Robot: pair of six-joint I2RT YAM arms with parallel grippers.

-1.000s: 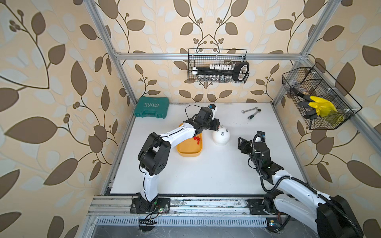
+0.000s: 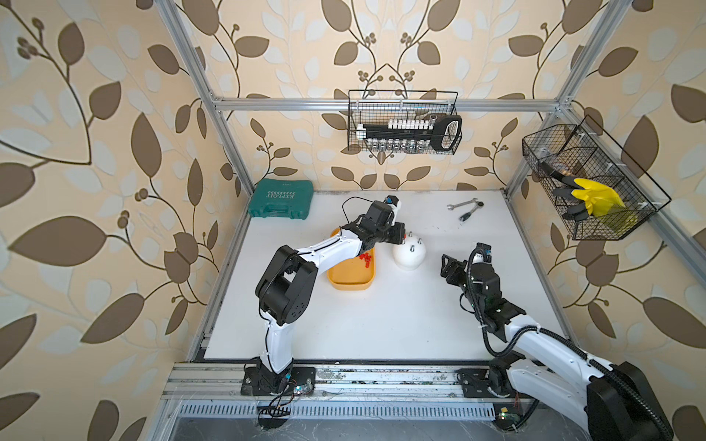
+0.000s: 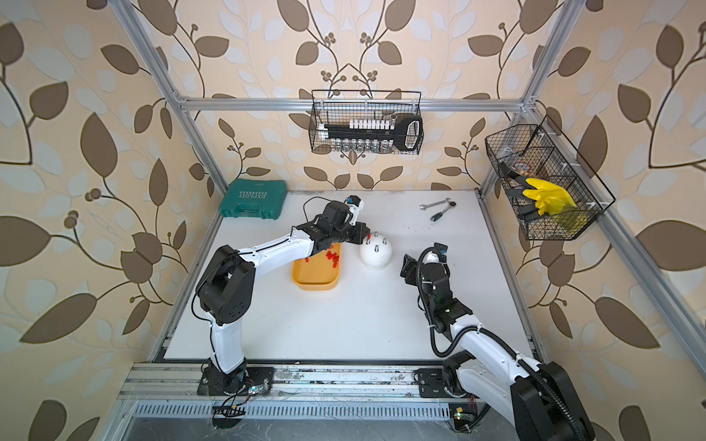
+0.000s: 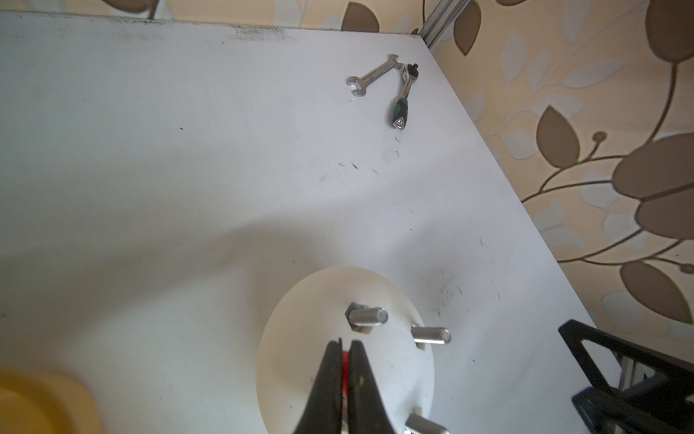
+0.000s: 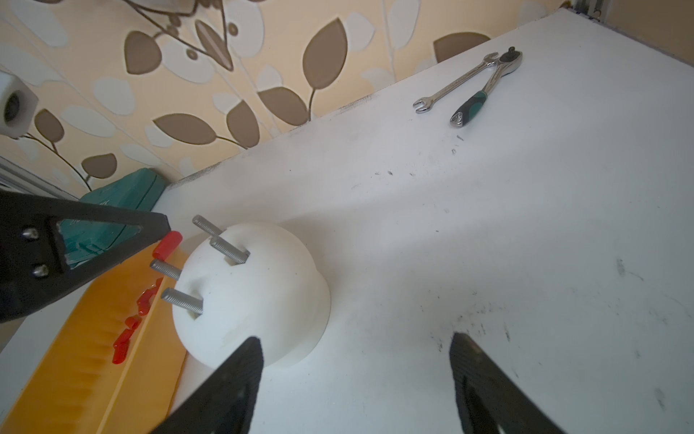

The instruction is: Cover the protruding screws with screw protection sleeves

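Observation:
A white dome (image 5: 253,296) stands on the table with several bare screws (image 5: 226,249) protruding from it. My left gripper is shut on a red sleeve (image 5: 167,244), held above the dome's left side by a screw tip. My right gripper stands open to the right of the dome, nothing visible between its fingers. An orange tray (image 3: 315,280) left of the dome holds several red sleeves (image 5: 124,340).
A green case (image 2: 281,198) sits at the back left. A wrench (image 4: 374,74) and a ratchet (image 4: 401,108) lie at the back right. Wire baskets hang on the back and right frames. The front and right of the table are clear.
My left gripper has shifted very slightly near the dome's top; the red in it shows more in the top left view. The right arm looks unchanged.

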